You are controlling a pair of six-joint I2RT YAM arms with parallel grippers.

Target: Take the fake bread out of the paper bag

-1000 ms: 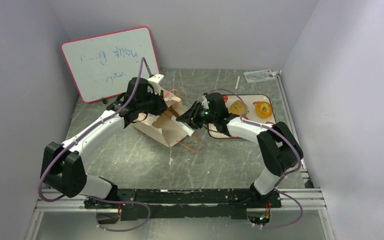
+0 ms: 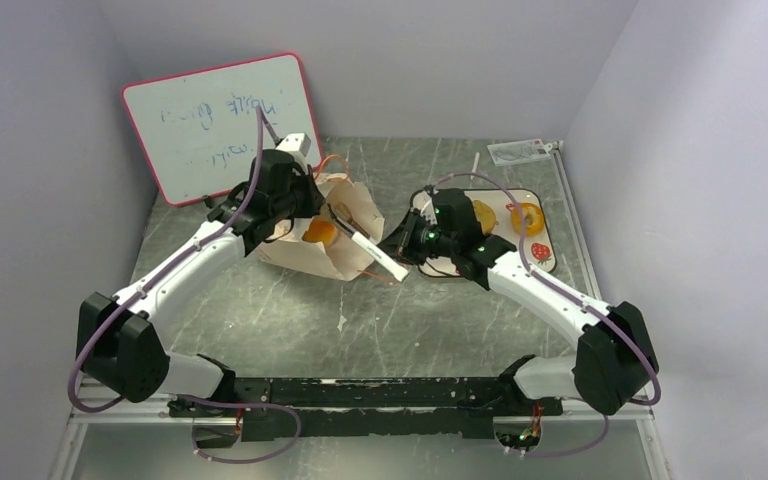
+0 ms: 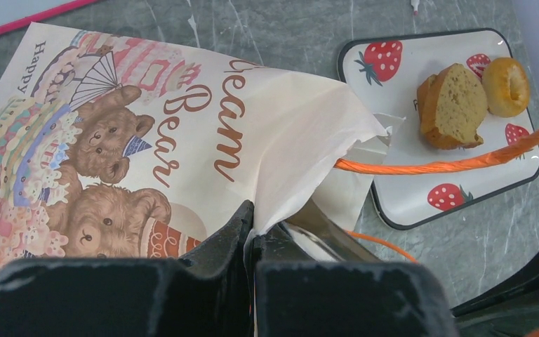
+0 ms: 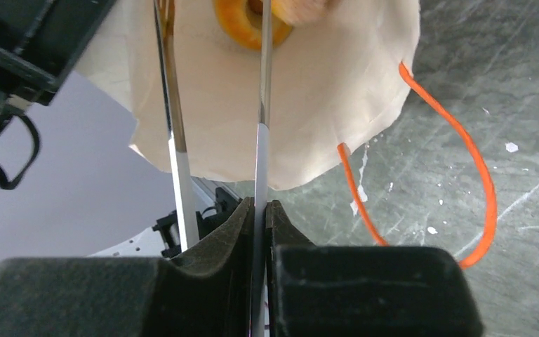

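The paper bag (image 2: 305,257) lies on its side with its mouth toward the right, printed with bears in the left wrist view. My left gripper is shut on the bag's rim. My right gripper (image 2: 400,250) is shut on the white-handled tongs (image 2: 381,257), whose metal arms reach into the mouth. Inside, an orange ring-shaped bread (image 4: 238,29) and a blurred pale bread piece (image 4: 300,8) lie by the tong arms; whether the tongs pinch either cannot be told, as their tips are out of frame. From above, an orange bread (image 2: 321,232) shows in the bag.
A strawberry-patterned tray (image 3: 410,203) on the right bears a bread slice (image 3: 453,105) and a ring bread (image 3: 507,86). Orange bag handles (image 4: 474,154) loop out from the mouth. A whiteboard (image 2: 225,125) leans at the back left. The table's front stretch is clear.
My right gripper has drawn back rightward with the tongs, showing more of their length. The left gripper and bag rim shifted slightly left. More of the orange bread shows inside the bag.
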